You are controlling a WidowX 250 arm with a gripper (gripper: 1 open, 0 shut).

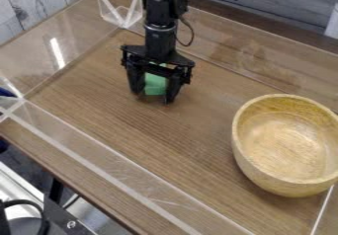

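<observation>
My black gripper point(154, 81) is low over the wooden table, around a small green object point(154, 85) in the upper middle of the view. Its fingers reach down on both sides of the object and partly hide it; whether they grip it is not clear.
A large light-wood bowl point(283, 145) fills the lower right. A clear plastic item point(119, 7) is at the upper left. Black cables lie along the left edge and lower left corner. The table point(119, 160) is bare to the left and below the gripper.
</observation>
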